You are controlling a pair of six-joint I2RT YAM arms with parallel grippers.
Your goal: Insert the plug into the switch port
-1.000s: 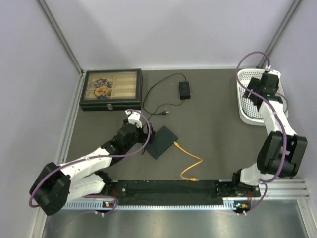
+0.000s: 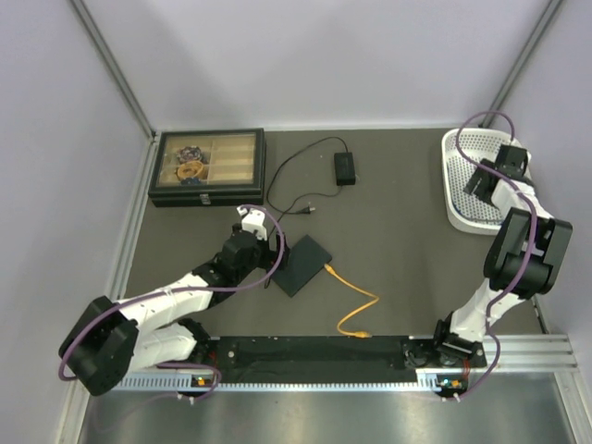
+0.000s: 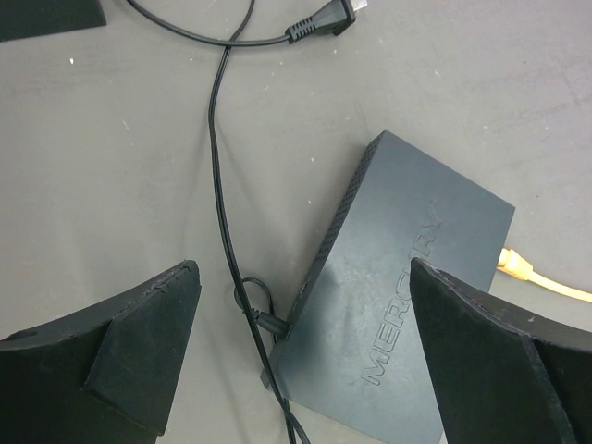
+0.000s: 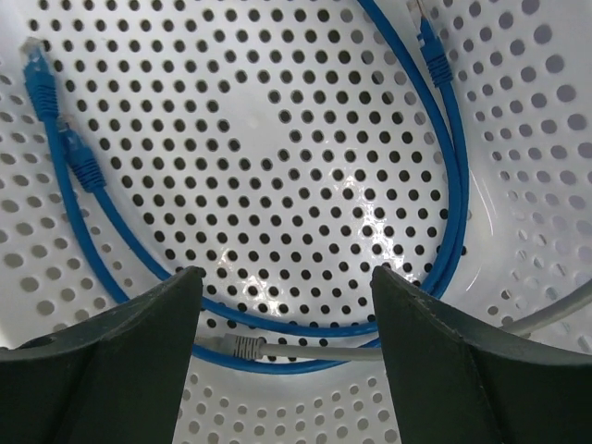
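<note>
A dark MERCURY switch (image 2: 302, 266) (image 3: 407, 287) lies mid-table, a black cable at its left side and a yellow cable (image 3: 546, 282) at its right. A black power plug (image 3: 326, 20) lies beyond it. My open left gripper (image 2: 274, 252) hovers over the switch's left end, nothing held. My open right gripper (image 2: 482, 182) is over the white perforated basket (image 2: 452, 203), where blue network cables with plugs (image 4: 83, 165) and a grey cable (image 4: 314, 351) lie below its fingers.
A black power adapter (image 2: 344, 167) lies toward the back, a lidded compartment box (image 2: 208, 193) at the back left. The table between switch and basket is mostly bare.
My right arm has moved slightly toward the front and right over the basket. My left arm is almost unchanged.
</note>
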